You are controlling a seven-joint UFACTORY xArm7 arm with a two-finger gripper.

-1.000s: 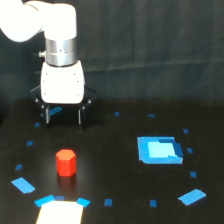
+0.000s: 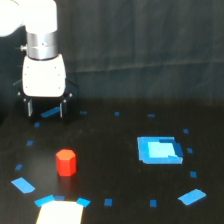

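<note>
My gripper (image 2: 46, 108) hangs at the far left of the dark table, under the white arm. Its two dark fingers stand wide apart, and nothing shows between them. A red hexagonal block (image 2: 66, 163) rests on the table, nearer the camera and a little to the right of the gripper, well apart from it. On the right lies a square bordered in blue (image 2: 146, 151) with a pale white patch (image 2: 161, 150) in its middle.
A cream-coloured object (image 2: 60, 213) is cut off by the bottom edge, with blue tape around it. Small blue marks dot the table, and a larger blue strip (image 2: 192, 197) lies at the front right. The middle is free of objects.
The arm and gripper have moved left and slightly up in the view, the fingers still apart. The red block and the blue-bordered square have stayed where they were.
</note>
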